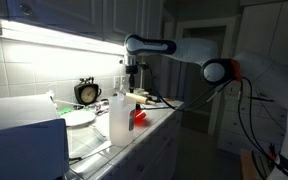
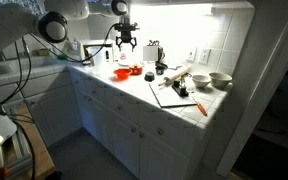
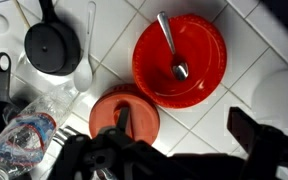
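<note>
My gripper stands open over the counter, its dark fingers spread wide with nothing between them. A red bowl [image 3: 206,88] with a metal spoon [image 3: 172,45] in it lies just beyond the gap in the wrist view. Below the bowl is a reddish round dish or lid [image 3: 102,118], partly covered by the left finger. In exterior view 1, the gripper [image 1: 137,68] points down above the counter, apart from the things on it.
A clear bottle [image 3: 24,135], a black pan [image 3: 52,46] and a white spoon [image 3: 85,60] lie left of the bowl. A white rounded object [image 3: 282,98] sits at right. A tall white container [image 1: 121,118] stands nearer the camera. Farther along are a light grey board [image 2: 172,96] and bowls [image 2: 201,81].
</note>
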